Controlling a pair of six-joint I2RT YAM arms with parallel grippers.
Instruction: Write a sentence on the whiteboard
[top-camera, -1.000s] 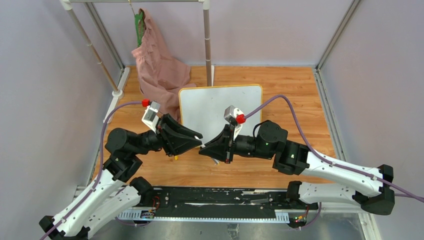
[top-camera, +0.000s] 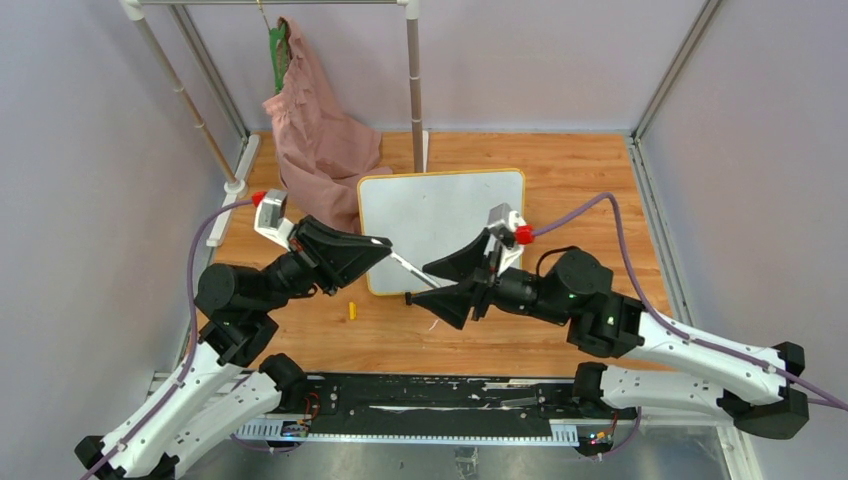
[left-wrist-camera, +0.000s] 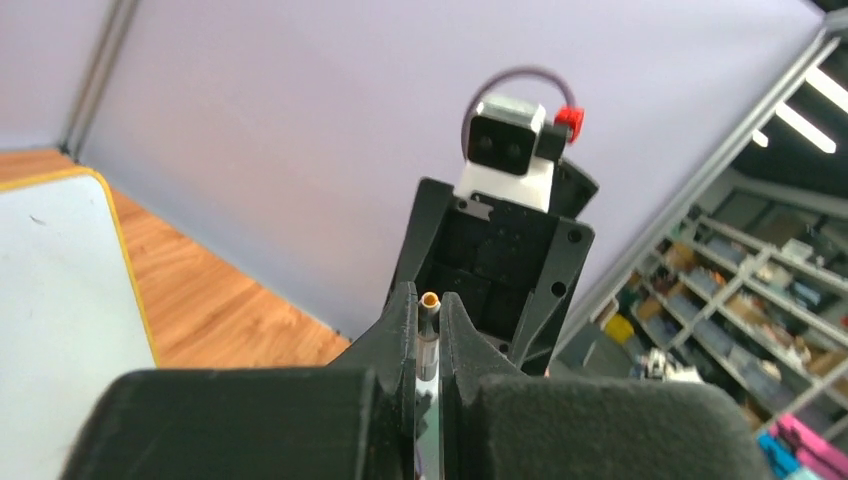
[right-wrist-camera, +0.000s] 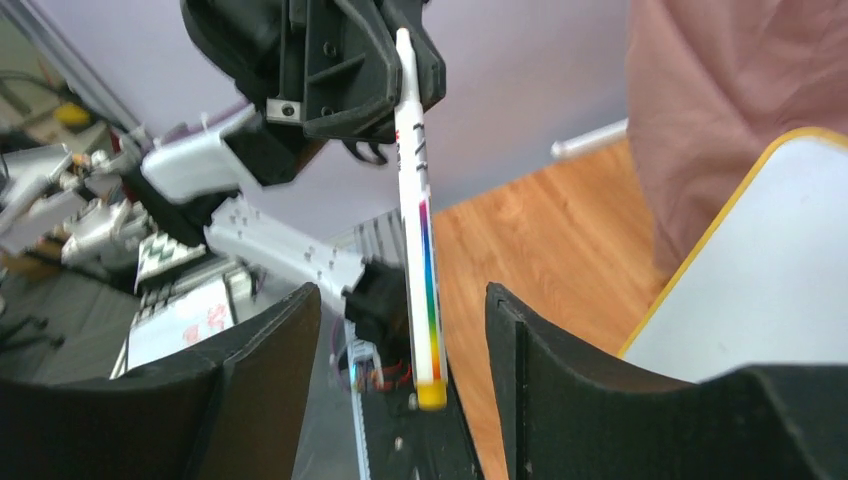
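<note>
A white marker (top-camera: 413, 269) with a yellow end is held by my left gripper (top-camera: 382, 245), which is shut on it, and points down-right toward my right gripper (top-camera: 438, 282). The right gripper stands open; in the right wrist view the marker (right-wrist-camera: 416, 230) hangs between its parted fingers, apparently not gripped. In the left wrist view the marker's tip (left-wrist-camera: 428, 334) shows at the fingertips. The whiteboard (top-camera: 441, 200), yellow-edged and blank where visible, lies on the wooden table behind the grippers.
A pink cloth (top-camera: 320, 150) hangs from a rack at the back left, reaching beside the board. A small yellow piece (top-camera: 352, 311) lies on the table left of the board. The table's right side (top-camera: 580, 180) is clear.
My right gripper has opened and moved right, exposing the marker. The left gripper has drawn slightly up and left with the marker in it.
</note>
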